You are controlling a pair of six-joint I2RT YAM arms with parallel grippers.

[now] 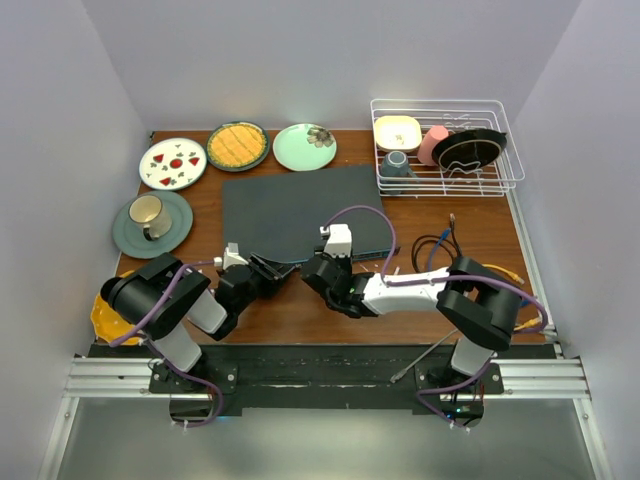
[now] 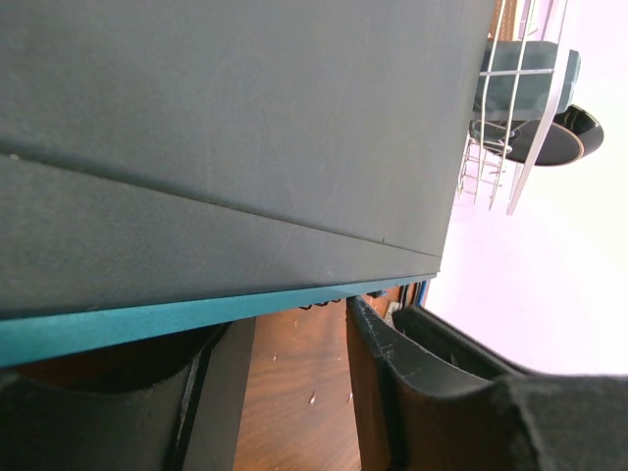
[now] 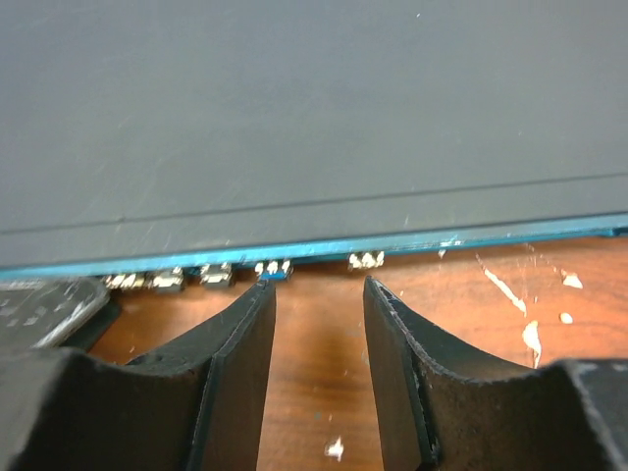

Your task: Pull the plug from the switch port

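Note:
A dark grey slab with a blue edge, the switch (image 1: 290, 210), lies mid-table; small connectors (image 3: 275, 269) line its underside in the right wrist view. My left gripper is at the left part of its front edge, fingers apart beneath the blue strip, nothing clearly between them. My right gripper stands open just in front of the connectors, only wooden table between its fingers. A dark blocky piece (image 3: 49, 314) sits at the left of that view. I cannot tell which connector is a plug.
A white wire rack (image 1: 445, 185) with dishes stands back right. Coiled cables (image 1: 430, 255) lie right of the slab. Plates (image 1: 305, 148), a mug (image 1: 150, 210) and a yellow bowl (image 1: 108, 325) line the back and left.

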